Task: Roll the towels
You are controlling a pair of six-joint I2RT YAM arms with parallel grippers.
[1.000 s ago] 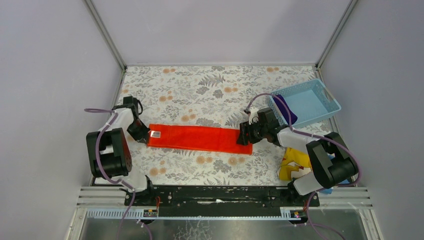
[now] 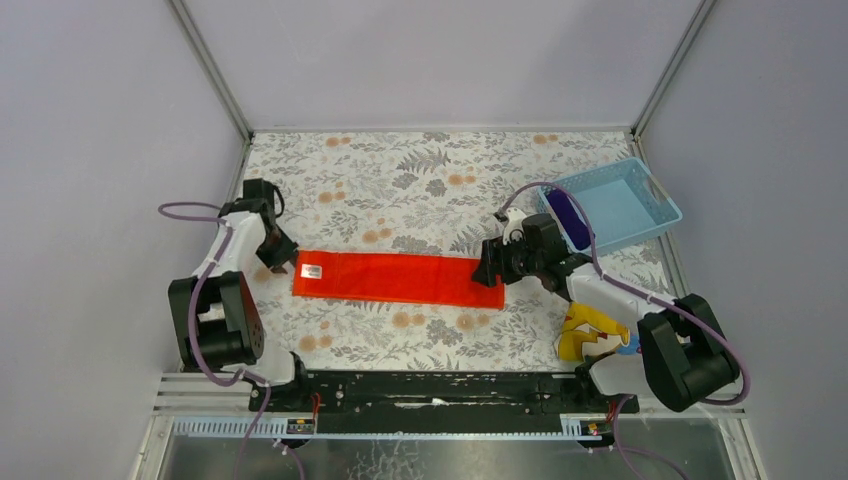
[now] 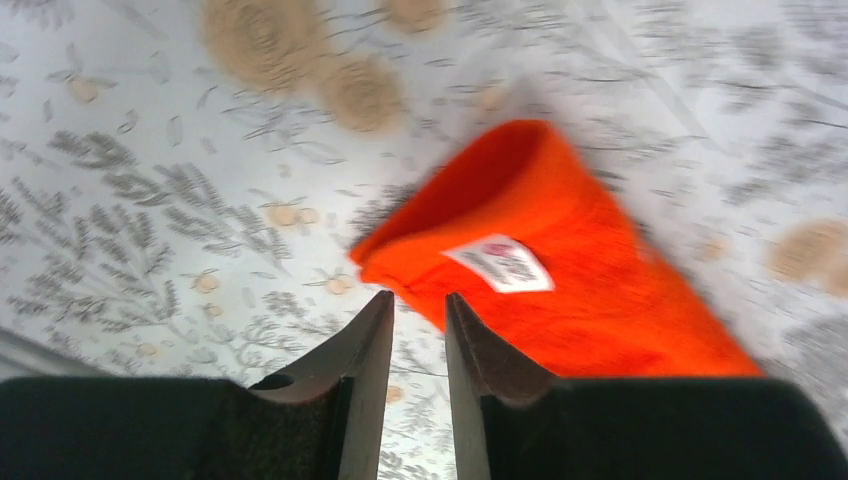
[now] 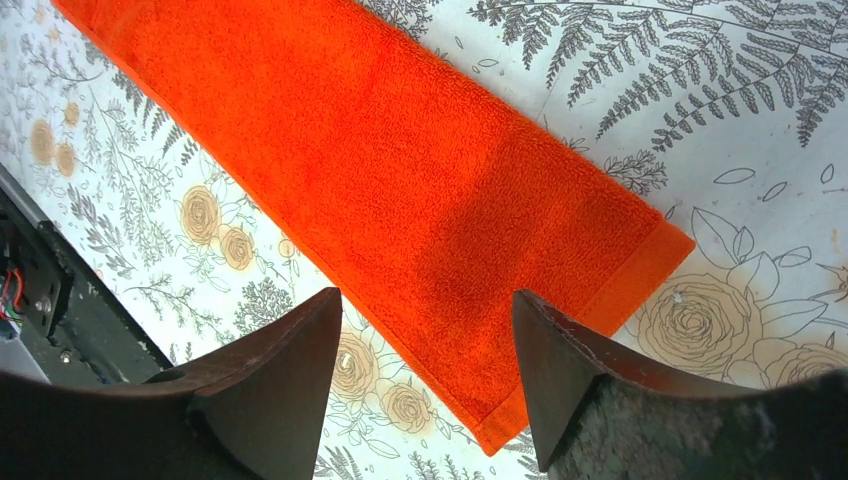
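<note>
An orange towel (image 2: 400, 277) lies long and flat across the table, with a white label at its left end. In the left wrist view that end (image 3: 590, 320) has a raised, curled edge. My left gripper is just off that end, its fingers a short gap apart with no towel seen between them. My right gripper stands open over the towel's right end, above the hemmed edge, with nothing between its fingers.
A light blue basket (image 2: 630, 200) at the back right holds a dark purple cloth (image 2: 568, 218). Yellow cloth (image 2: 582, 330) lies at the front right, partly under the right arm. The back middle is clear.
My left gripper has moved up and slightly back from the towel's left end. The right arm has shifted a little to the right at its base, its gripper staying over the towel's right end.
</note>
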